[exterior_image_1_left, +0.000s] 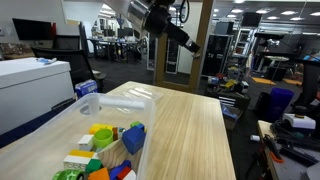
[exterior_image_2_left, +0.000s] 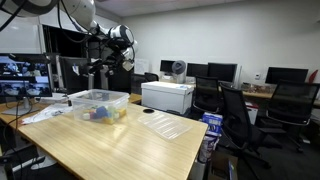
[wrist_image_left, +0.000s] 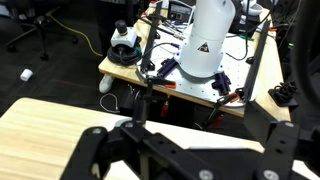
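My gripper stands open in the wrist view, with nothing seen between its dark fingers. It is raised well above the light wooden table (wrist_image_left: 45, 130). A clear plastic bin (exterior_image_2_left: 74, 103) sits on the table, below the arm (exterior_image_2_left: 82, 18) in exterior view 2. Inside the bin are several colourful toys, among them a green cup-like piece (exterior_image_1_left: 103, 138), a blue block (exterior_image_1_left: 133, 139) and a yellow-green block (exterior_image_1_left: 77, 162). In exterior view 1 the dark arm part (exterior_image_1_left: 160, 24) reaches over the far side of the table; the fingertips are hard to make out there.
A flat clear sheet or lid (exterior_image_2_left: 167, 125) lies on the table beyond the bin. A white storage box stands behind the table. The tabletop (exterior_image_1_left: 195, 135) beside the bin is bare. The robot's white base (wrist_image_left: 205, 45) shows in the wrist view.
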